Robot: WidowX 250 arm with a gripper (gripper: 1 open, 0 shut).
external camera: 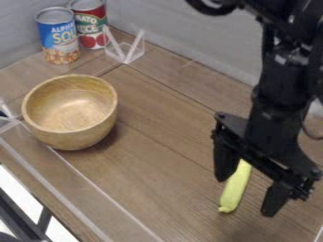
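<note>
My black gripper (248, 178) is open and low at the right, over a utensil with a yellow-green handle (232, 197) lying on the wooden table. The utensil's upper part is hidden behind the gripper; whether the fingers touch it I cannot tell. A wooden bowl (71, 95) sits at the left.
An Alpha soup can (59, 34) and a red tomato can (90, 17) stand at the back left, beside clear stands or tape (124, 43). The middle of the table (151, 151) is clear. A wall runs along the back.
</note>
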